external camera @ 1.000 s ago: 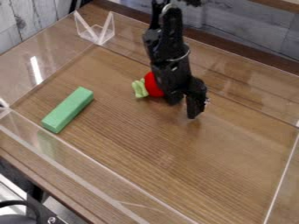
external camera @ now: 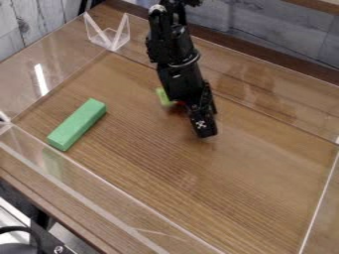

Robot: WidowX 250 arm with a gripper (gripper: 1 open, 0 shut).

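Observation:
The black robot arm reaches down from the top middle to the gripper (external camera: pixel 195 117), which is low over the wooden table (external camera: pixel 225 189). Behind and left of the gripper, a small object with a green part (external camera: pixel 167 95) and a red part is mostly hidden by the arm. I cannot see whether the gripper is open or shut. A green block (external camera: pixel 77 125) lies apart at the left.
A clear plastic frame or holder (external camera: pixel 109 35) stands at the back left. The table's front and right are clear. Raised edges run along the back and sides.
The gripper has moved left and toward the front, and the arm now covers more of the red and green object, most of whose red part was visible earlier.

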